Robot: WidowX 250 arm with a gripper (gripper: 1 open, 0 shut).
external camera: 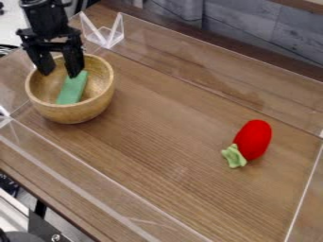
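My gripper [57,68] is black and open, lowered into a wooden bowl [98,95] at the upper left, its fingers on either side of the bowl's upper interior. A green object [71,93] lies in the bowl just below and between the fingers; I cannot tell whether they touch it. On the right of the table lies a red object [252,137] with a small pale green part [233,156] at its lower end.
The middle of the wooden table [164,161] is clear. A white shape [104,33] shows just right of the arm at the top left.
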